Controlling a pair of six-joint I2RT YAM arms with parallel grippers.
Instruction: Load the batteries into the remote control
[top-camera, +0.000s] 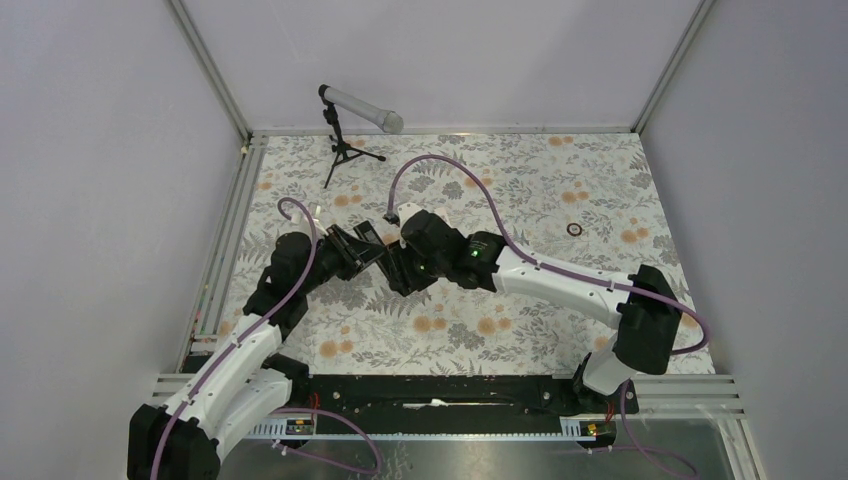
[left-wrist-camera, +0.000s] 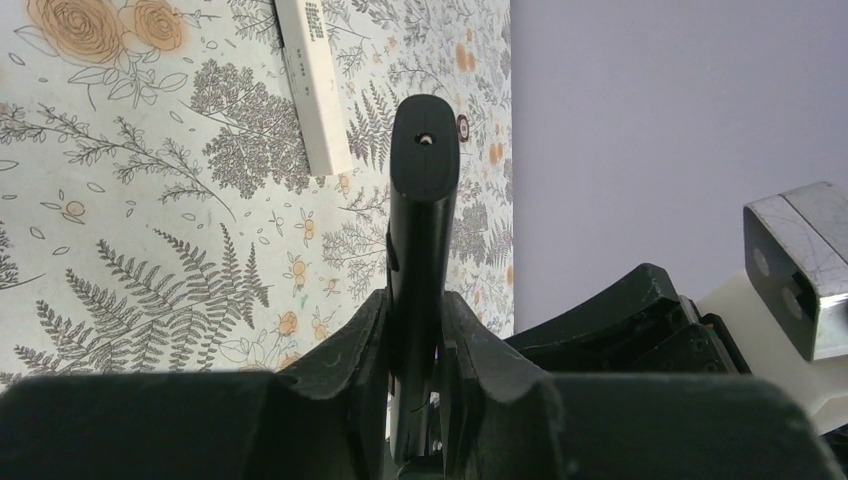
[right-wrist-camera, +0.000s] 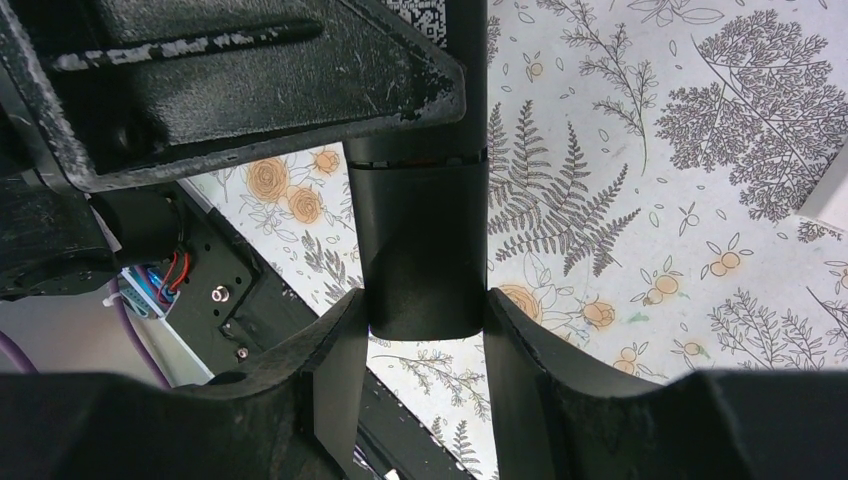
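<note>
The black remote control (top-camera: 370, 233) is held above the table between both arms. In the left wrist view my left gripper is shut on the remote's body, whose end with a small hole points away from it. My right gripper grips the remote's other end from both sides, at a plain black battery cover (right-wrist-camera: 425, 240). A thin seam separates this cover from the body, just below the left gripper's finger (right-wrist-camera: 250, 85). No batteries can be made out; the inside of the remote is hidden.
A white box (left-wrist-camera: 318, 100) lies on the patterned table, mostly hidden from above by the right arm. A small dark ring (top-camera: 574, 229) rests at the right. At the back left stands a microphone (top-camera: 365, 108) on a tripod. Much of the right side is clear.
</note>
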